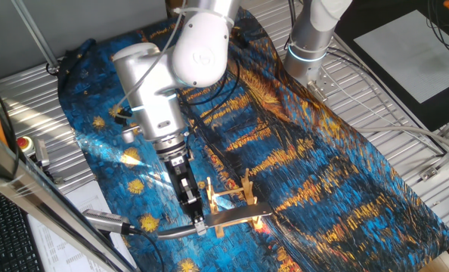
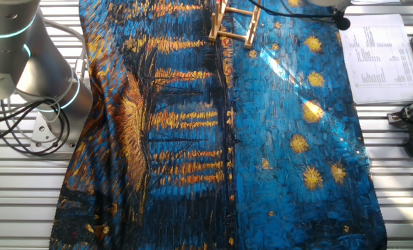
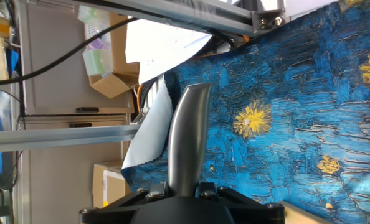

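A metal knife lies across a small wooden rack, its broad blade resting over the rack's near side. Its curved silver handle sticks out to the left. Where the handle meets the blade, my gripper is shut on the knife from above. Looking from the wrist, the handle rises out from between the fingers, which close in on both sides of it; the blade is hidden there. Only part of the wooden rack shows at the top edge of exterior view 2, without the gripper.
A blue and orange painted cloth covers the table, largely bare. Left of the handle lies a grey device with a cable. A metal frame post stands at the left, and the base of my own arm at the back.
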